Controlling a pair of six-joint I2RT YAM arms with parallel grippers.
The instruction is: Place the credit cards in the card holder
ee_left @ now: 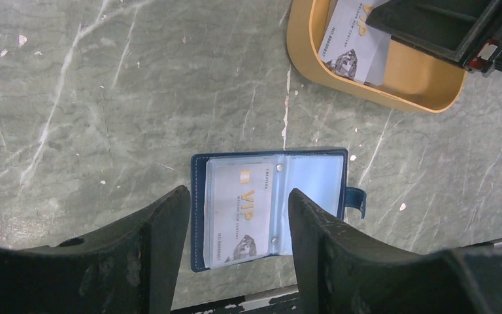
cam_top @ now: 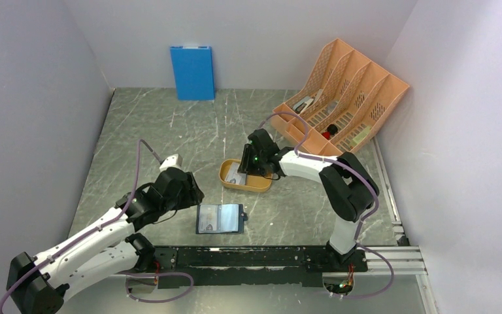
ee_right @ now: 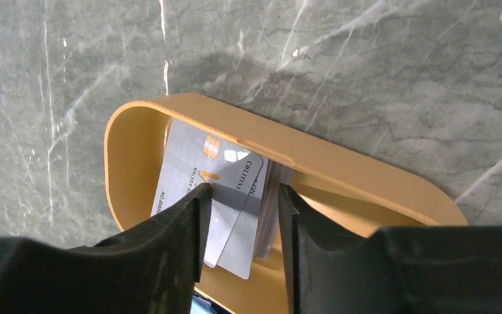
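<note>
The blue card holder [cam_top: 219, 218] lies unfolded near the table's front; a VIP card [ee_left: 240, 209] shows in its left half, while the right half [ee_left: 313, 186] shows no card. Grey-white cards [ee_right: 202, 190] lie stacked at one end of the orange tray [cam_top: 256, 188]. Over that tray, my right gripper is part open, its fingers either side of the cards' edge and nothing visibly clamped. Above and behind the holder, my left gripper is open and empty.
A peach divided rack [cam_top: 340, 98] with several small items stands at the back right. A blue box [cam_top: 193, 72] leans on the back wall. Bare table lies around the tray and at the back left.
</note>
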